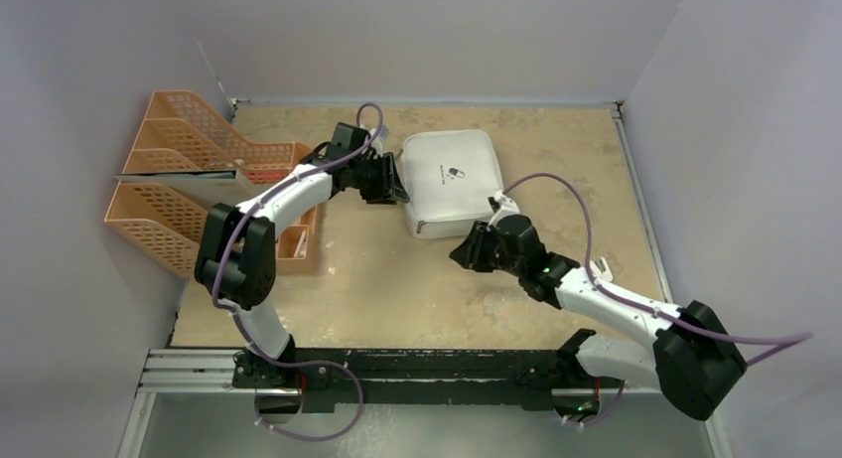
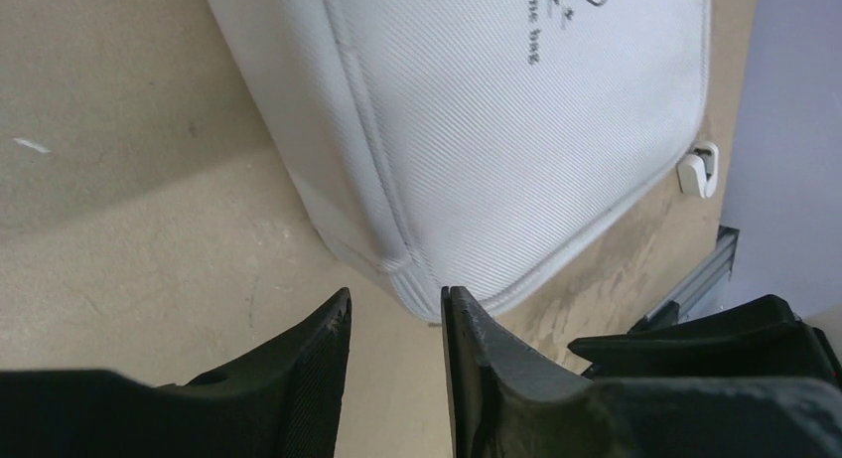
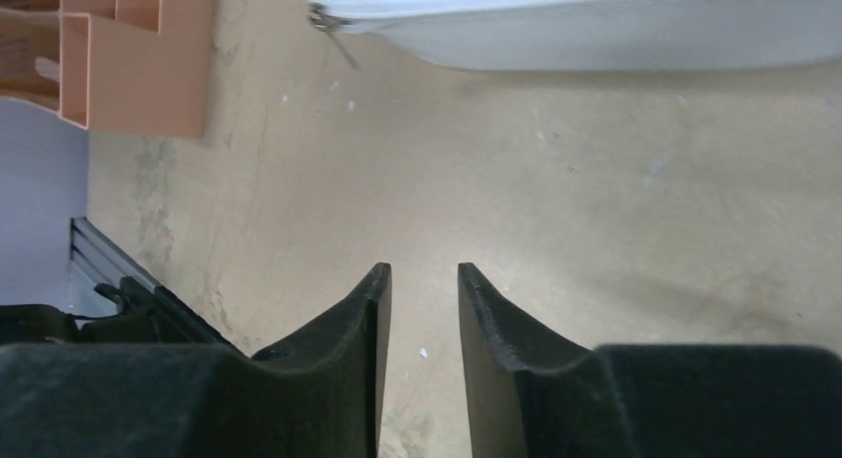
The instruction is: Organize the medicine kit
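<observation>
The white medicine kit (image 1: 452, 175), a soft box with a small printed pill mark, lies closed near the back middle of the table. In the right wrist view its zipper pull (image 3: 326, 19) hangs at a corner of the kit. My left gripper (image 1: 399, 195) is by the kit's left side; in the left wrist view its fingers (image 2: 323, 359) are parted, with nothing between them. Just off the kit's front edge, my right gripper (image 1: 465, 258) has its fingers (image 3: 362, 329) apart over bare table. What the kit contains is hidden.
An orange multi-compartment organizer (image 1: 179, 225) stands at the left, with a flat grey panel (image 1: 189, 187) across it. A small white item (image 1: 601, 269) lies at the right, near the right arm. The front middle of the table is clear.
</observation>
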